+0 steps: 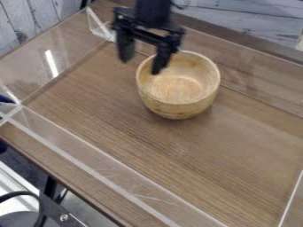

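A tan round bowl (179, 87) sits on the wooden table, right of centre in the camera view, with nothing visible inside. My gripper (144, 49), dark and motion-blurred, hangs behind and to the left of the bowl, over its back-left side. Its fingers are spread open, the right one over the bowl's back-left rim.
The wooden tabletop (154, 177) is clear in front and to the sides. A clear plastic object stands at the back left, near a pale wall in the corner. A dark cable curves at the bottom left.
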